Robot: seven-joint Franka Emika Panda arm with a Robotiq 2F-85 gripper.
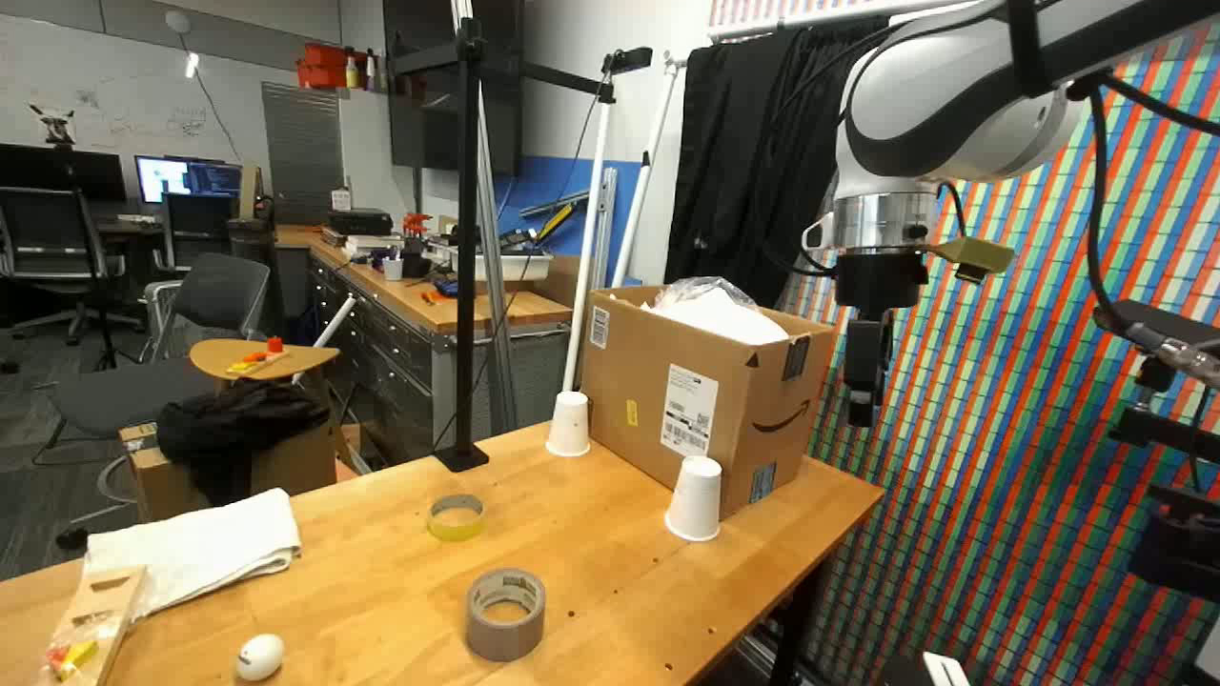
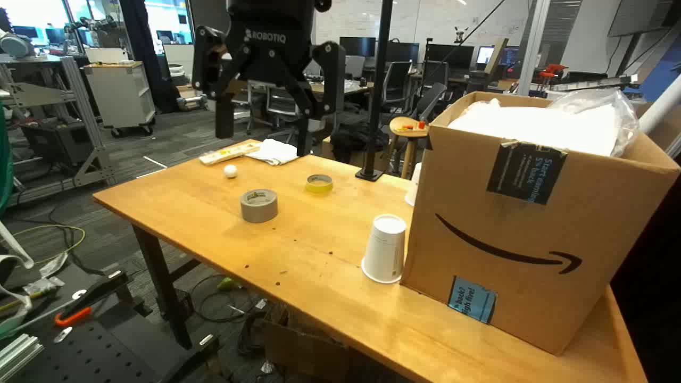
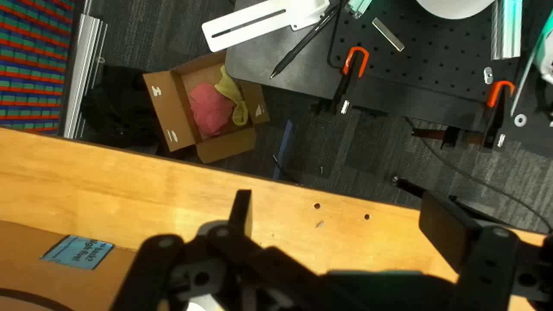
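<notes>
My gripper (image 2: 265,137) hangs high above the table, its two black fingers wide apart and nothing between them. In the wrist view the open gripper shows over the table's edge. On the wooden table (image 1: 377,577) lie a grey tape roll (image 1: 504,615) and, behind it, a yellowish tape roll (image 1: 455,518). An upside-down white cup (image 1: 694,498) stands close by the big cardboard box (image 1: 686,394). A second upturned cup (image 1: 568,424) is farther back. A small white ball (image 1: 261,656) rests near a folded white cloth (image 1: 194,549).
A wooden tray with small coloured pieces (image 1: 97,629) lies at the table's end. One black post (image 1: 463,343) rises from the table's far edge. White packing (image 2: 536,127) fills the box's top. Bare tabletop stretches between the grey tape and the near cup.
</notes>
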